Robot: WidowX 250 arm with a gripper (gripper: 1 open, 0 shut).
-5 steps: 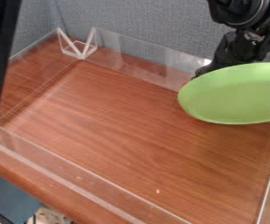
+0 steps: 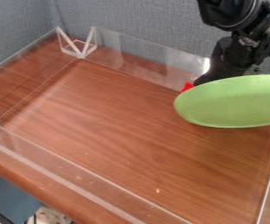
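A black robot arm reaches down from the top right, its gripper (image 2: pixel 218 72) at the back right of the enclosure. A large green oval plate (image 2: pixel 231 103) is in front of it and hides most of the fingertips, so their opening is unclear. A small red object (image 2: pixel 187 87) peeks out behind the plate's left edge. Whether the gripper touches either thing cannot be seen.
Clear walls (image 2: pixel 125 197) with white corner brackets (image 2: pixel 76 45) enclose the wooden floor (image 2: pixel 125 140), which is bare across its left and middle. Grey padded panels stand behind.
The green plate has moved slightly down and left, more of the red object shows behind it, and the dark shape at the left edge has left the view.
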